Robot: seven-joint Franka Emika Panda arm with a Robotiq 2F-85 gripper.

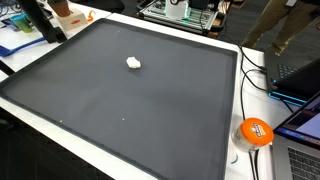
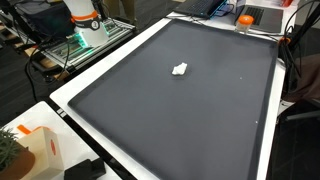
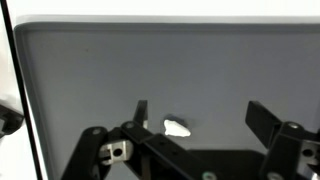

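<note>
A small crumpled white piece [image 1: 133,62] lies alone on the dark grey board [image 1: 120,105], toward its far side in exterior view 1. Exterior view 2 shows the same white piece [image 2: 180,69] on the upper half of the board. In the wrist view my gripper is open, its dark fingers wide apart. The white piece [image 3: 177,128] appears low in that view, between the two fingers sideways and clear of both. How high the gripper stands above the board is hard to tell. Neither exterior view shows the gripper.
An orange-lidded jar [image 1: 253,134] stands on the white table edge to the right, near a laptop [image 1: 298,158] and dark cables. A plant pot [image 2: 12,152] is at the near left in exterior view 2. The rest of the board is bare.
</note>
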